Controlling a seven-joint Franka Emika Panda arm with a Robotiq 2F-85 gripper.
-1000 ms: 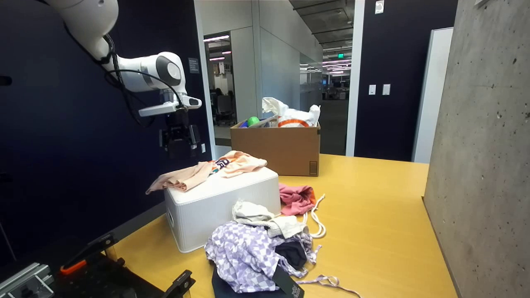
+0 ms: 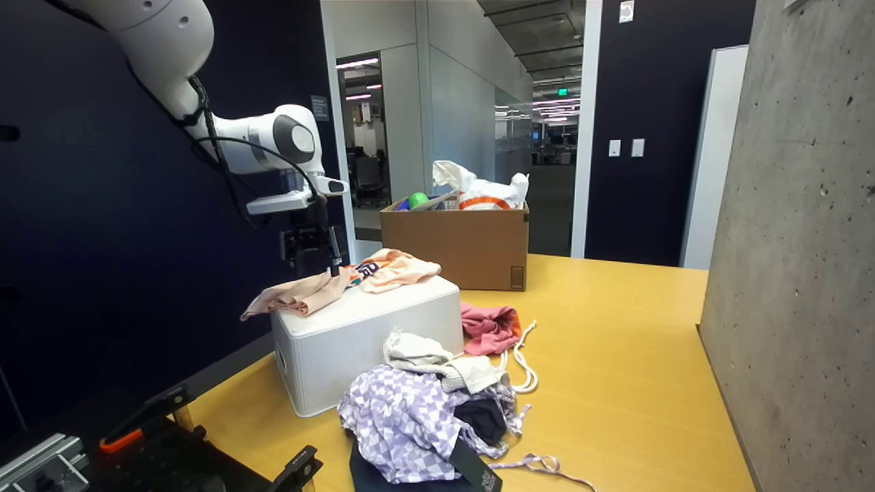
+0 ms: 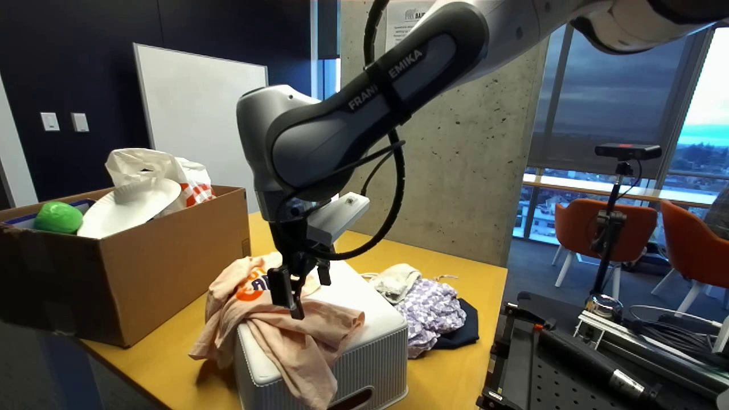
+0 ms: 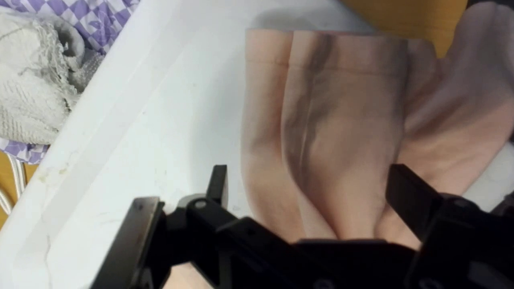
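A peach shirt (image 2: 313, 292) with a printed logo lies draped over the white ribbed box (image 2: 373, 348). In exterior view 2 one part of the shirt (image 3: 300, 365) hangs down the box's side. My gripper is open just above the cloth, fingers pointing down. In the wrist view a folded section of the shirt (image 4: 351, 120) runs between the two spread fingers, and the left finger (image 4: 217, 185) is over the bare white lid. Whether the fingertips touch the cloth I cannot tell.
Beside the box lies a pile of clothes: a purple checkered garment (image 2: 398, 422), a cream knit (image 2: 418, 351) and a pink cloth (image 2: 492, 329). A full cardboard box (image 2: 455, 246) stands behind. The table's right part (image 2: 623, 369) is clear.
The arm has come down and to the right in exterior view 1, bringing my gripper closer to the shirt but still above it. The shirt and the clothes pile look unmoved.
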